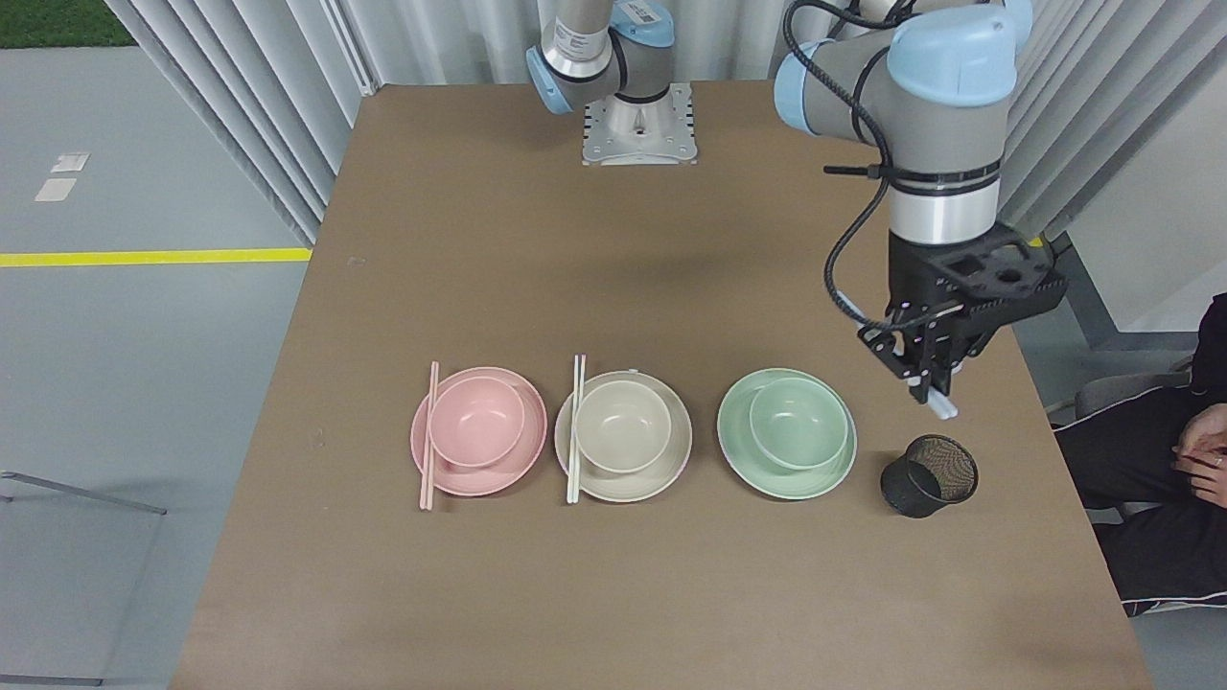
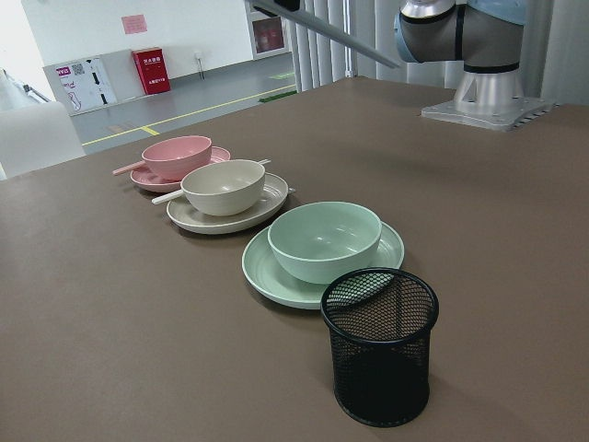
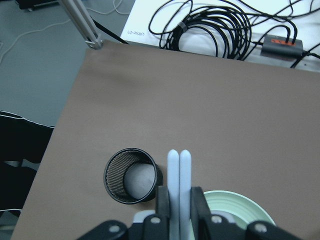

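My gripper (image 1: 937, 399) hangs in the air at the right, above the table behind the black mesh cup (image 1: 928, 483). In the wrist view its two black fingers hold a pair of pale blue chopsticks. The cup (image 2: 379, 359) stands right of a green bowl (image 1: 797, 420) on a green plate (image 1: 782, 482). A cream bowl (image 1: 622, 425) on a cream plate (image 1: 630, 485) has white chopsticks (image 1: 575, 460) on its left. A pink bowl (image 1: 476, 420) on a pink plate (image 1: 483, 478) has pink chopsticks (image 1: 428, 460) on its left.
My own arm (image 1: 638, 115) is mounted at the back of the brown table (image 1: 460, 230). A person's legs (image 1: 1139, 483) are beyond the right edge. The table's front and back middle are clear.
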